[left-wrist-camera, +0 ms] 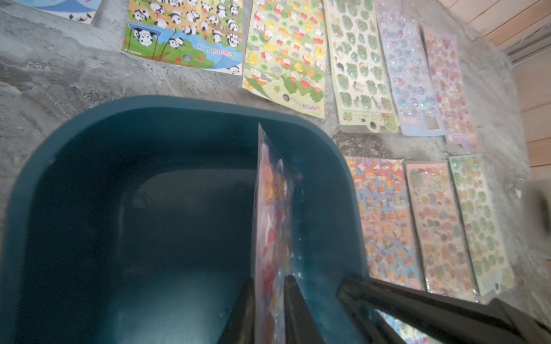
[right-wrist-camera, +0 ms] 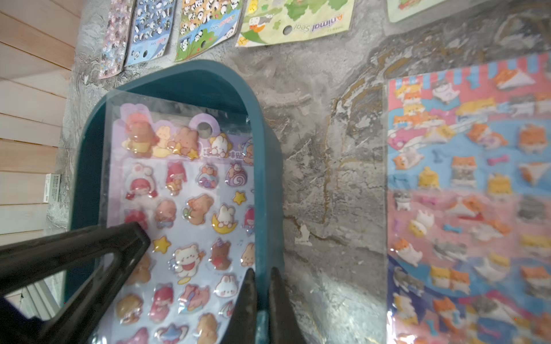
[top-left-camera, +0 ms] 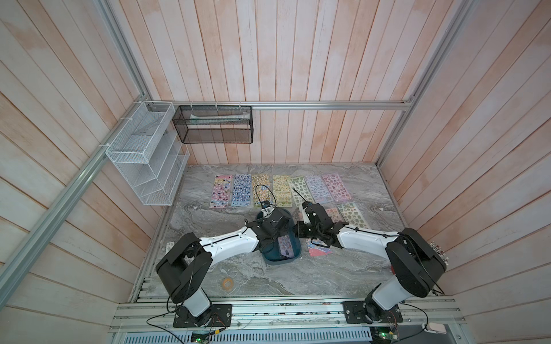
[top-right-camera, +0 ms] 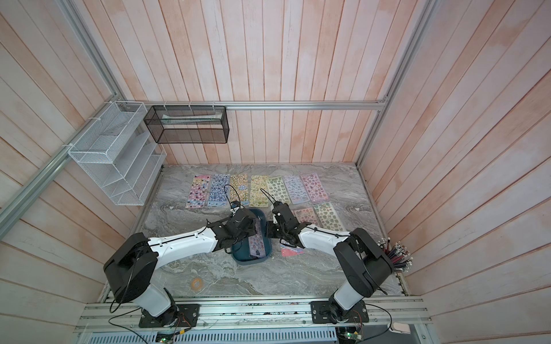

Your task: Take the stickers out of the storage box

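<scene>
My left gripper is shut on a lilac sticker sheet (left-wrist-camera: 269, 212). In the left wrist view the sheet stands nearly edge-on inside the teal storage box (left-wrist-camera: 137, 103), close to its right wall. The right wrist view shows its printed face (right-wrist-camera: 189, 252), with bears and bunnies, and its top end near the box's far rim. My right gripper is shut on the box's right rim (right-wrist-camera: 258, 143). The rest of the box floor that the left wrist view shows looks bare; its near end is hidden there.
Several sticker sheets lie in a row behind the box, among them a panda sheet (left-wrist-camera: 186, 28) and a yellow one (left-wrist-camera: 287, 51). To its right are an orange-and-blue dog sheet (right-wrist-camera: 470, 200), a pink one (left-wrist-camera: 439, 223) and a green one (left-wrist-camera: 481, 223). A tape ring (top-left-camera: 228, 283) lies front left.
</scene>
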